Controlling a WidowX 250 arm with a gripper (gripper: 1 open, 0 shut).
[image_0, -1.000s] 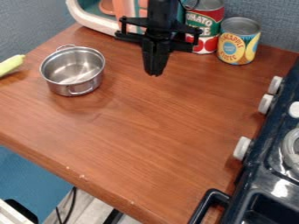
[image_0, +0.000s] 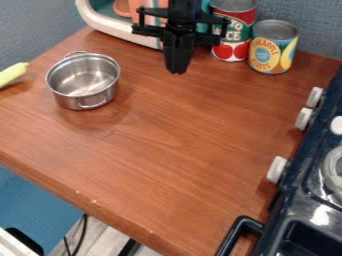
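Note:
My black gripper (image_0: 178, 60) hangs over the back middle of the wooden table (image_0: 174, 160), fingertips pointing down; whether they are apart is hard to tell. A steel pot (image_0: 83, 82) with side handles sits on the left part of the table, apart from the gripper.
Two cans, a red one (image_0: 233, 40) and a yellow one (image_0: 273, 48), stand at the back right beside a white container (image_0: 106, 18). A yellow object (image_0: 11, 74) lies at the left edge, a black stove (image_0: 307, 210) at the right. The middle and front are clear.
My gripper has moved slightly up, toward the back of the table. The other things have stayed in place.

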